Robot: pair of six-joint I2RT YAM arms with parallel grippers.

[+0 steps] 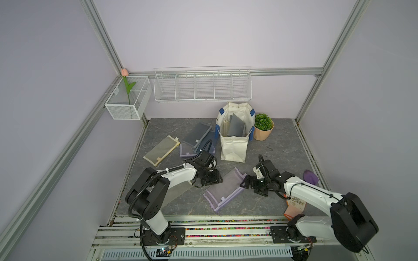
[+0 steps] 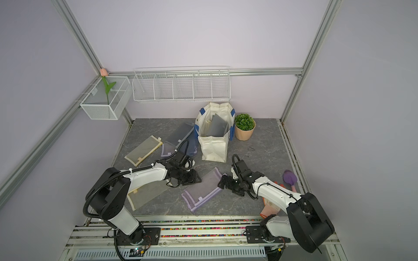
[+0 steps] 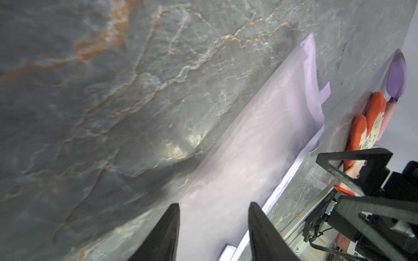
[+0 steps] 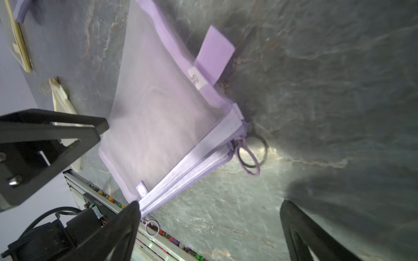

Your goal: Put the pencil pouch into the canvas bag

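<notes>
A lavender mesh pouch (image 1: 224,189) with a zip and ring pulls lies at the front middle of the table. The canvas bag (image 1: 234,148), white with blue handles, stands at the back, grey pouches inside. My left gripper hovers over the lavender pouch, its fingers apart with the pouch visible below between them. My right gripper is open over bare table beside the pouch's zipped corner, holding nothing.
Other pouches (image 1: 161,150) lie at left. A potted plant (image 1: 263,126) stands right of the bag. A glove (image 2: 270,206) and purple scoop (image 2: 289,177) lie at right. Wire baskets (image 1: 202,84) hang behind.
</notes>
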